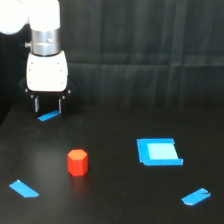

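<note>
A red block (77, 162), roughly hexagonal in outline, rests on the black table left of the middle. To its right is a blue square (146, 142) with a whitish patch inside it; nothing stands on it. At the back left hangs my gripper (48, 103), pointing down, its two dark fingers spread with nothing visible between them. It is well behind the red block and a little to its left, apart from it.
Blue strips lie at the front left (24, 188), the front right (196, 197) and under the gripper (49, 115). A dark curtain (140, 50) closes off the back. Between the block and the square the table is bare.
</note>
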